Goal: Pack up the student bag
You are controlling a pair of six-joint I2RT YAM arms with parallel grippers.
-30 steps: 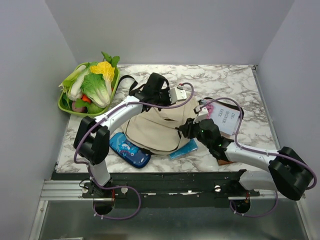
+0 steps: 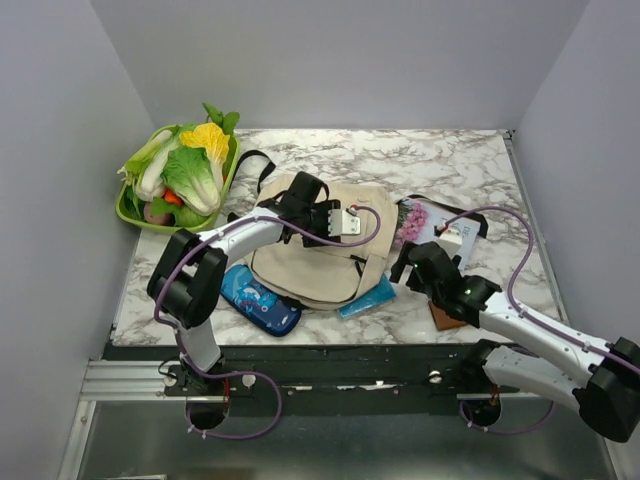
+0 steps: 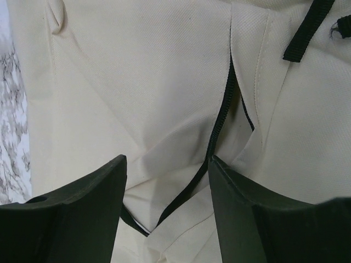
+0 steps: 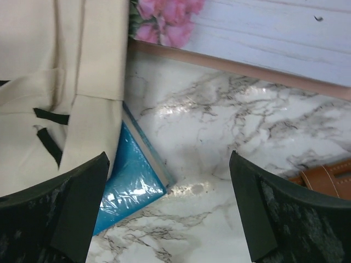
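Note:
A beige bag (image 2: 310, 275) lies flat in the middle, its zips and straps visible in the left wrist view. My left gripper is open low over its fabric. My right gripper hangs open over the marble right of the bag. A blue pencil case (image 2: 258, 298) lies at the front left, and a thin blue packet (image 4: 129, 186) is partly under the bag's right edge. A floral notebook (image 4: 263, 33) lies to the right, and a brown leather item (image 4: 323, 181) sits nearer the front.
A green basket of vegetables (image 2: 130, 205) stands at the back left. Bare marble (image 2: 420, 160) spreads along the back and far right. Grey walls bound both sides and the back.
My right gripper has moved right, away from the bag. My left arm has shifted slightly down and toward the front over the bag.

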